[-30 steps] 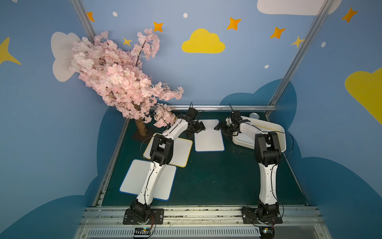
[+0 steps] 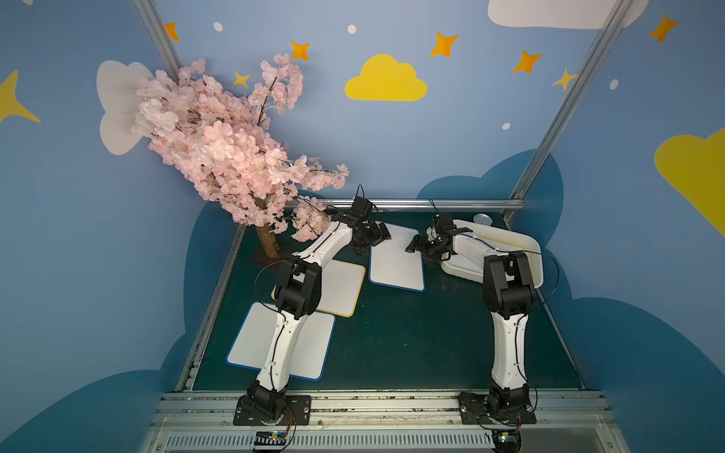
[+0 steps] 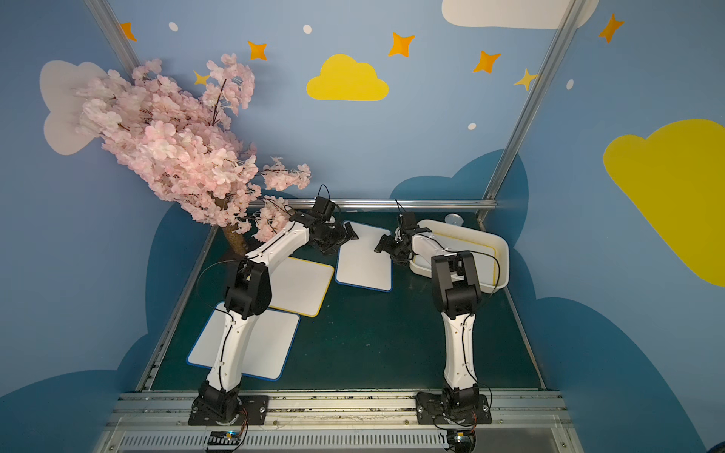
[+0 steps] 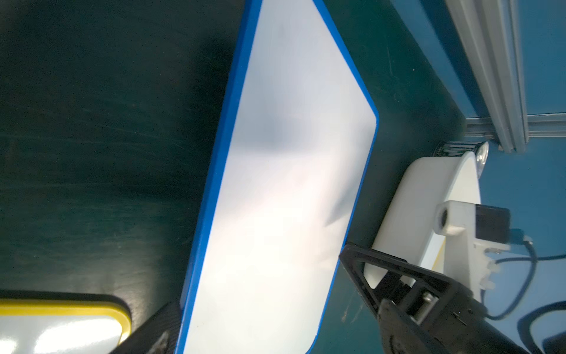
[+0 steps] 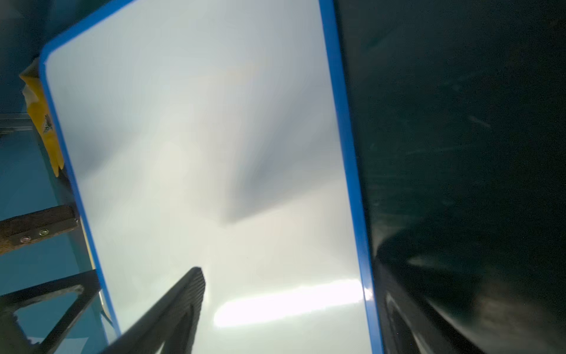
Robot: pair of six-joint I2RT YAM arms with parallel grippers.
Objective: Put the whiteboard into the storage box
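A blue-edged whiteboard [image 2: 397, 260] is at the back middle, between my two grippers; whether it lies fully flat is hard to tell. At its left edge, my left gripper [image 2: 380, 233] is open; its dark fingers [image 4: 154, 337] show at the bottom of the left wrist view, on either side of the board's edge. My right gripper [image 2: 414, 246] is open over the opposite edge, with one finger [image 5: 184, 308] over the white face and the other by the blue rim. The white storage box [image 3: 501, 264] stands right of the board, partly behind the right arm.
Inside the box a yellow-edged board [image 3: 483, 260] shows. Another yellow-edged board [image 2: 343, 287] and a blue-edged one [image 2: 313, 347] lie at left, partly under the left arm. A blossom tree [image 2: 226, 151] crowds the back left. Front middle is bare.
The middle whiteboard has turned slightly, its right side now nearer the front than its left. My left gripper has shifted a little left and back; the right one has moved slightly left.
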